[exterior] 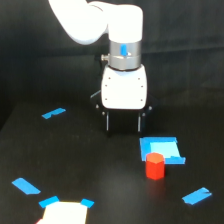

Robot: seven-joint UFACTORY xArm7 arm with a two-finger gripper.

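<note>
My gripper (124,122) hangs at the upper middle, its two dark fingers apart with nothing visible between them, above the dark table. A red hexagonal block (155,166) sits at the lower right, just in front of a light square pad (166,149) edged with blue tape. The gripper is above and left of the block.
A pale object (65,213) at the bottom left has blue tape at its corners and a bit of red beside it. Short blue tape strips mark the table at left and lower right. The middle of the table (110,180) is clear.
</note>
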